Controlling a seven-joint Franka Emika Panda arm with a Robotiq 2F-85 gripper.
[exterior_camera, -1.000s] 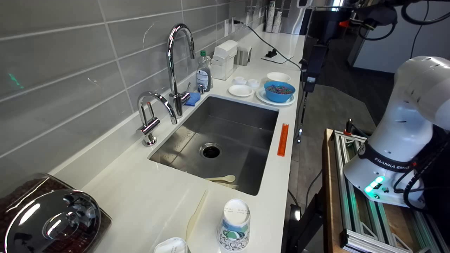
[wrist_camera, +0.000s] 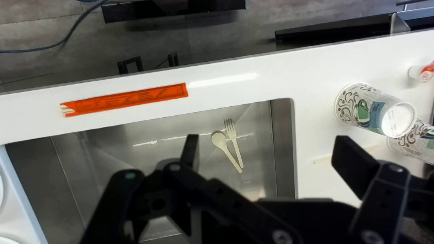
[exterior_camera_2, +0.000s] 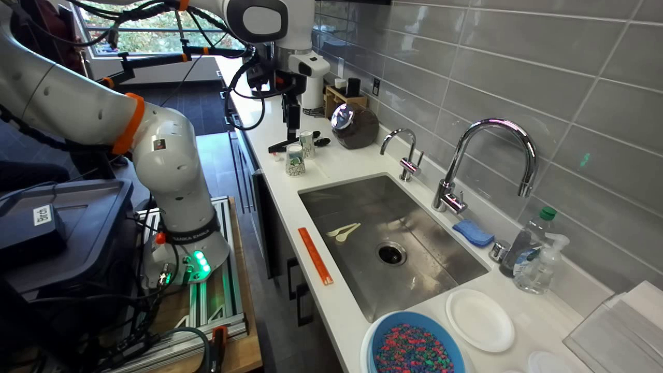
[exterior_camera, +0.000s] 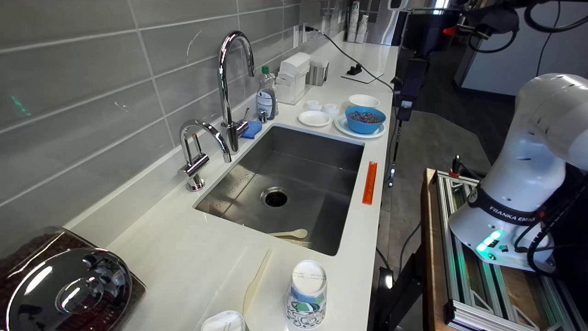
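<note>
In the wrist view my gripper is open, its black fingers (wrist_camera: 190, 150) wide apart and nothing held between them. It hangs above the counter by the two patterned paper cups in exterior view 2. The nearer cup (wrist_camera: 368, 107) stands upside down; the other cup (wrist_camera: 417, 142) is beside it. A pale spoon (wrist_camera: 223, 147) and a pale fork (wrist_camera: 234, 140) lie in the steel sink (exterior_camera: 314, 165). A pale knife (exterior_camera: 256, 284) rests on the counter near the cups. An orange chopstick packet (wrist_camera: 126, 100) lies along the sink's front rim.
Two chrome taps, the tall one (exterior_camera_2: 491, 124) and the short one (exterior_camera_2: 407, 155), rise behind the sink. A blue bowl (exterior_camera: 364, 126) of colourful bits, white plates (exterior_camera: 314, 118) and a soap bottle (exterior_camera: 267, 96) stand at one end. A lidded jar (exterior_camera_2: 355, 127) stands near the cups.
</note>
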